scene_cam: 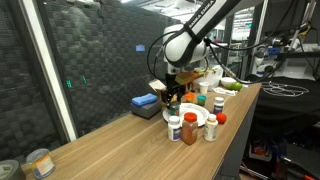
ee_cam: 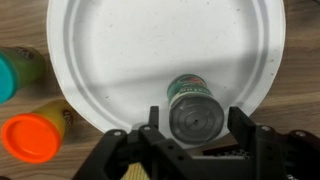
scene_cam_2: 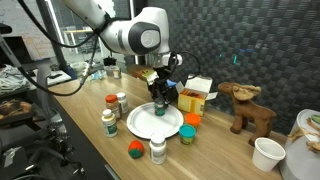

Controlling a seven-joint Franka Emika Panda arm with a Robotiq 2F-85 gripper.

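In the wrist view a small green-labelled bottle (ee_cam: 190,90) with a round grey cap stands near the rim of the white plate (ee_cam: 100,85). My gripper is part open, its fingers to either side of the cap, with a narrow gap visible on each side. Exterior view 2 has the bottle (scene_cam_2: 160,107) on the far part of the plate (scene_cam_2: 142,127), right under the gripper. In exterior view 1 the arm hides much of the bottle.
Beside the plate are an orange cup (ee_cam: 32,137) and a green-topped jar (ee_cam: 12,72). Several bottles, a tomato (scene_cam_2: 136,148) and a white-capped bottle (scene_cam_2: 158,148) stand around it. A yellow box (scene_cam_2: 197,95) and a brown moose figure (scene_cam_2: 258,108) are behind. The table's left part (scene_cam: 100,155) is mostly clear.
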